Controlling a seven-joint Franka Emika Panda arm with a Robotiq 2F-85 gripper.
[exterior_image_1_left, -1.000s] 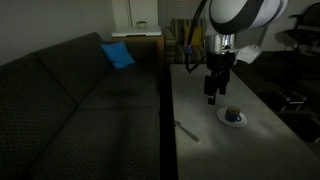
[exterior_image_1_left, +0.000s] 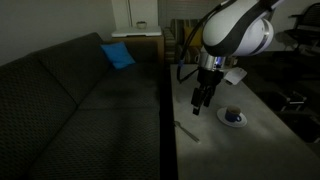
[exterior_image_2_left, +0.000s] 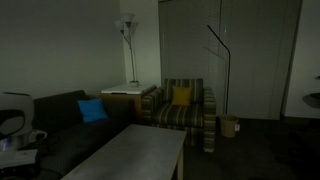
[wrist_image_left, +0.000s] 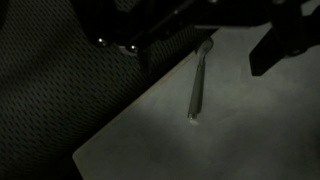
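A spoon-like utensil (exterior_image_1_left: 187, 132) lies on the pale table (exterior_image_1_left: 225, 155), close to the edge beside the sofa. My gripper (exterior_image_1_left: 201, 104) hangs above the table, a little beyond the utensil and apart from it. In the wrist view the utensil (wrist_image_left: 198, 85) shows below the gap between the dark fingers, which stand wide apart with nothing held. To the right, a dark cup (exterior_image_1_left: 232, 112) rests on a white saucer (exterior_image_1_left: 240, 123). The scene is dim, so the utensil's exact kind is hard to tell.
A dark sofa (exterior_image_1_left: 80, 110) with a blue cushion (exterior_image_1_left: 117, 54) runs along the table's left side. A striped armchair (exterior_image_2_left: 180, 112) stands past the table's far end.
My gripper has moved left and somewhat lower, away from the cup and toward the utensil. The utensil, cup and saucer have stayed in place.
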